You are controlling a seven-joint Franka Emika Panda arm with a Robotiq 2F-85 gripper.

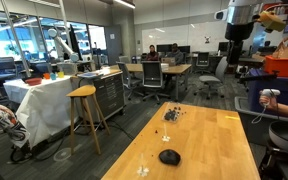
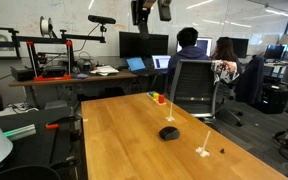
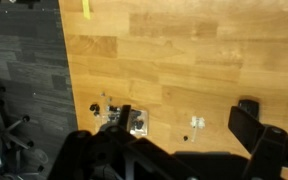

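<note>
High above the wooden table (image 1: 189, 135), my gripper stands open with nothing between its dark fingers. A black rounded object (image 1: 169, 157) rests on the tabletop; in the wrist view the black object (image 3: 248, 106) is near the right finger. A small white upright piece (image 2: 203, 148) stands near the table's edge in the second exterior view. Another white piece (image 2: 179, 107) is farther back. A cluster of small dark and pale items (image 3: 119, 115) shows beside the left finger in the wrist view, partly covered by the gripper.
Small coloured blocks (image 2: 158, 98) sit at the table's far end in the second exterior view. A person's hand with a white device (image 1: 270, 94) is at the right edge of the first exterior view. A wooden stool (image 1: 84, 95) stands off the table. Much of the tabletop is bare.
</note>
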